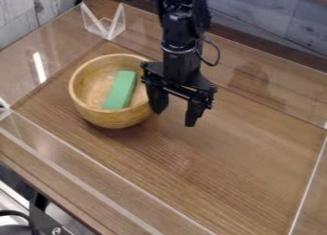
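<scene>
My black gripper (174, 107) stands open over the wooden table, its two fingers pointing down just to the right of a round wooden bowl (90, 80). The left finger is at the bowl's right rim; whether it touches cannot be told. In the bowl lies a green block (121, 89), upright along its length toward the back.
The wooden table (217, 181) is bare to the right and in front. A clear plastic object (105, 24) stands at the back left. Dark cables or parts show at the bottom left corner.
</scene>
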